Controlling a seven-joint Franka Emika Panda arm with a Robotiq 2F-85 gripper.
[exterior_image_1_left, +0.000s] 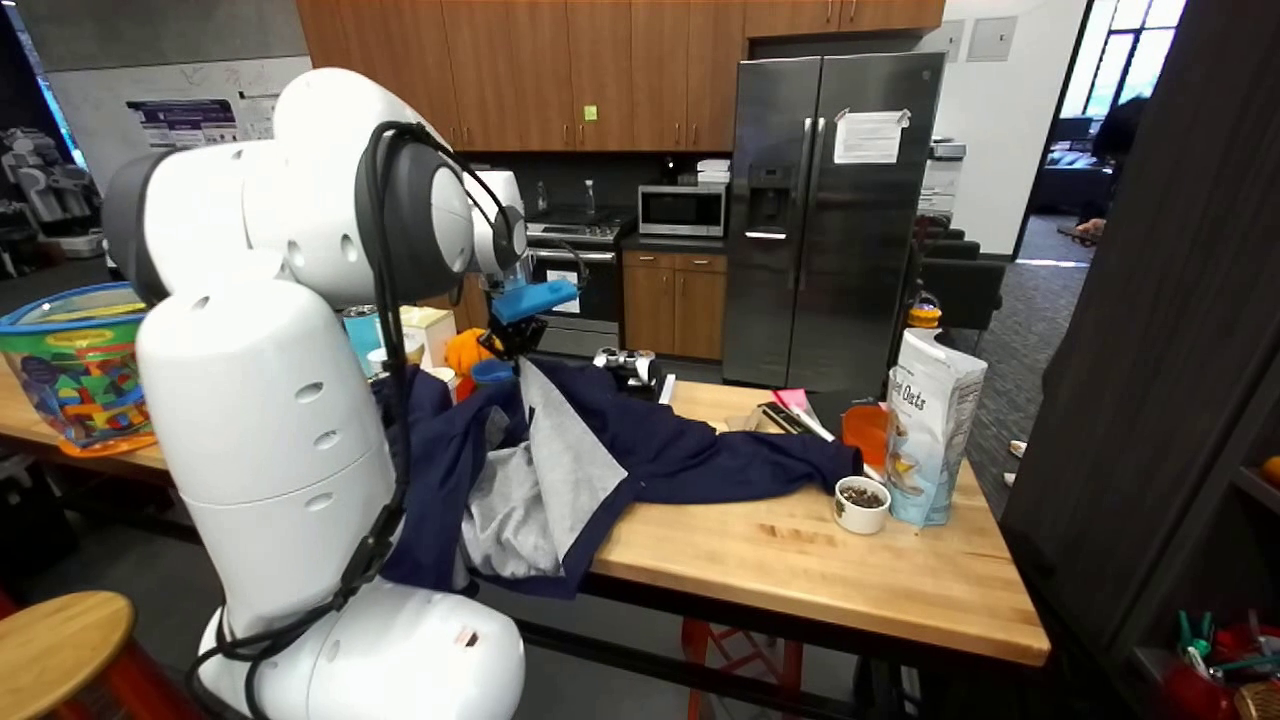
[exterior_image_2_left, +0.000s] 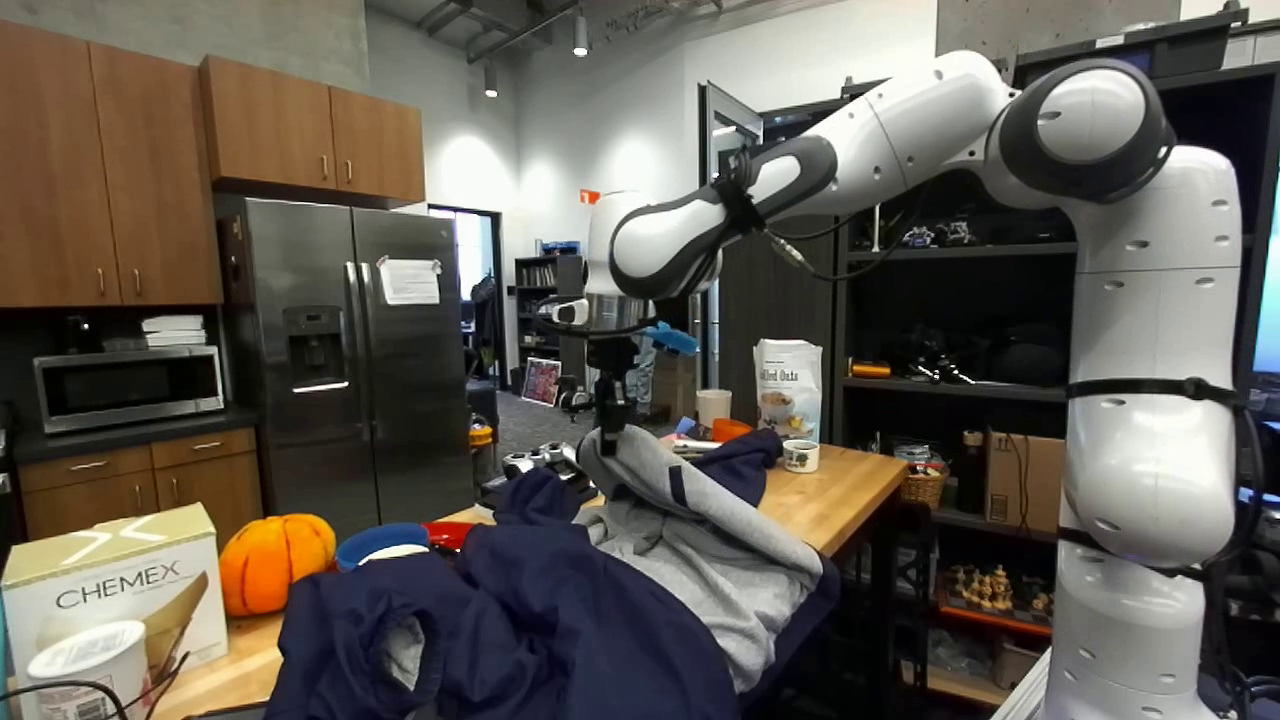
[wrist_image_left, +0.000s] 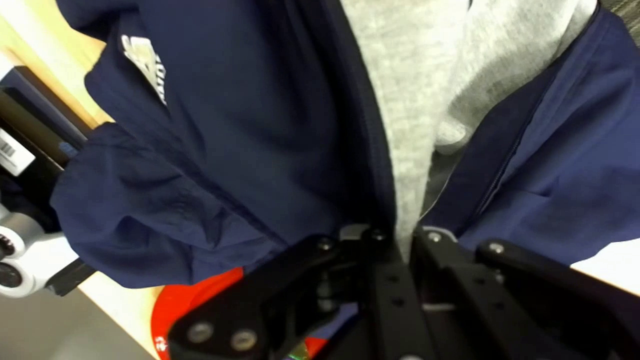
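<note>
A navy jacket with grey lining lies opened out over the wooden table, part of it hanging past the front edge. One front panel is lifted to a peak, where my gripper is shut on its edge. In the wrist view, grey lining and navy cloth run straight up to the gripper, and the fold is pinched between its fingers. A navy sleeve stretches right across the table. The other half of the jacket lies crumpled, with a round opening showing lining inside.
A white bowl and an oats bag stand at the table's right end. An orange pumpkin, a Chemex box, a blue bowl and a red object border the jacket. Bare wood shows at front right.
</note>
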